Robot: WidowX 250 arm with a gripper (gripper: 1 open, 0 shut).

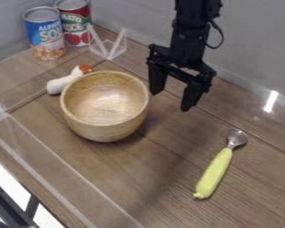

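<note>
The black robot gripper (176,89) hangs open over the wooden counter, just right of and behind a wooden bowl (104,107), its fingers spread apart with nothing visible between them. A yellow-handled metal utensil (215,170) lies on the right front of the counter. A white object with an orange tip (64,82) lies left of the bowl.
An Alpho can (46,37) and a red-labelled can (75,20) stand at the back left, with a clear plastic holder (103,44) beside them. The counter (157,178) is clear in the middle; a wall borders the back.
</note>
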